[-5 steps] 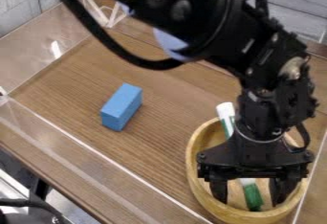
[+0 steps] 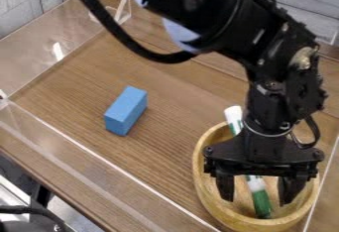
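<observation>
The black gripper (image 2: 259, 184) is open and lowered into the wooden bowl (image 2: 209, 196) at the lower right, one finger on either side of a green and white marker-like stick. That stick (image 2: 260, 202) lies in the bowl, partly hidden behind the gripper, with its white end (image 2: 233, 114) at the bowl's back rim.
A blue block (image 2: 126, 110) sits on the wooden surface (image 2: 133, 167) to the left. A clear wall runs along the left edges. The middle of the surface around the block is free.
The gripper and arm have risen slightly over the last second. The bowl and blue block look unmoved.
</observation>
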